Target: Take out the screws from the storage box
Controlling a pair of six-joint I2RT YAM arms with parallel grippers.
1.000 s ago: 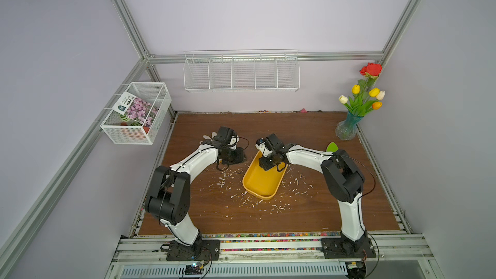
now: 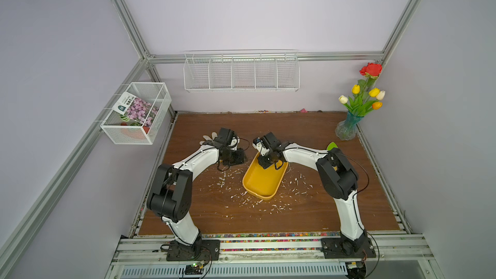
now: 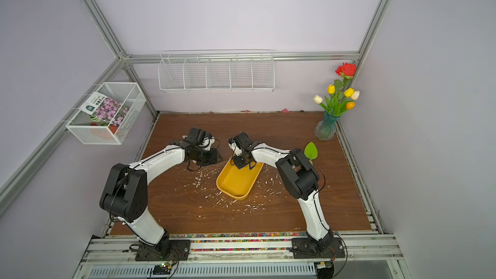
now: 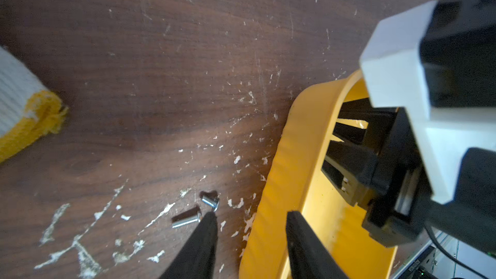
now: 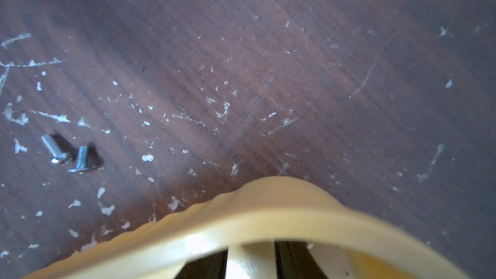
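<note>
The yellow storage box (image 2: 264, 183) stands mid-table. Inside its far end is my right gripper, its fingers apart with the pale box floor showing between them; the low part of the box there is mostly hidden. A small greyish bit (image 5: 310, 246) shows beside its right finger, too blurred to identify. On the bare table left of the box lie two screws, a longer one (image 4: 186, 220) and a short one (image 4: 209, 201). My left gripper is open, one finger seen over the table and the other against the box's left wall. It holds nothing.
A white glove with a yellow cuff (image 4: 31, 118) lies to the left. Pale scuffs mark the table around the box. A flower vase (image 2: 346, 128) stands at the back right, with a green leaf-shaped thing (image 3: 310, 150) nearby. The front table is clear.
My right gripper has shifted a little left at the box's far end, its arm swinging left too. The left arm has barely moved, and the box stays in place.
</note>
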